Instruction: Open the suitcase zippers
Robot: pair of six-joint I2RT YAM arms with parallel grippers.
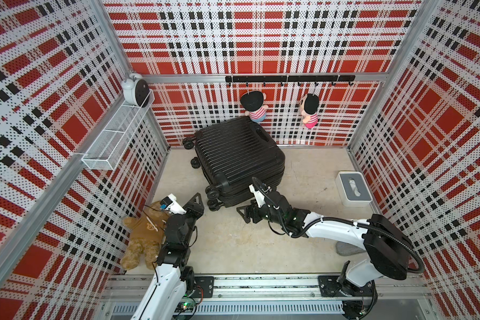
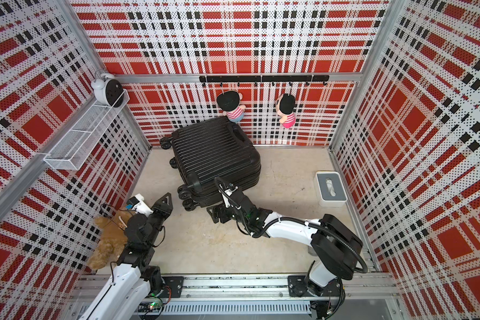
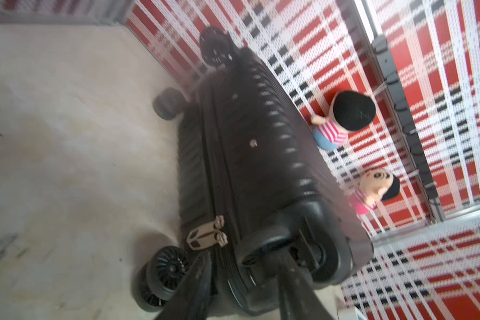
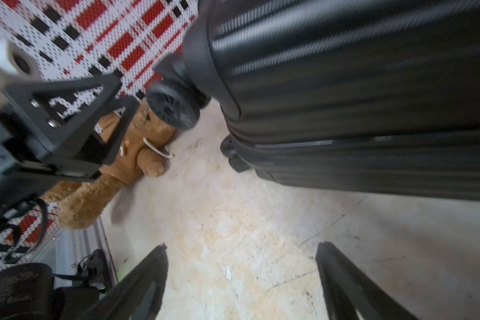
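The black ribbed suitcase (image 1: 240, 154) lies flat toward the back, wheels to the left. Two metal zipper pulls (image 3: 206, 234) sit side by side on its wheeled end, by the near corner, in the left wrist view. Whether the seam has parted beside them cannot be told. My left gripper (image 1: 197, 201) is off the suitcase's near-left corner; its blurred fingers (image 3: 193, 290) stand apart, with nothing held. In front of the near long side is my right gripper (image 1: 244, 202), fingers (image 4: 144, 282) wide apart over bare table.
A teddy bear (image 1: 145, 234) lies left, beside my left arm. A grey-white box (image 1: 352, 202) stands at the right. Two dolls (image 1: 257, 109) hang at the back wall, close behind the suitcase. Bare table (image 1: 240, 245) lies in front.
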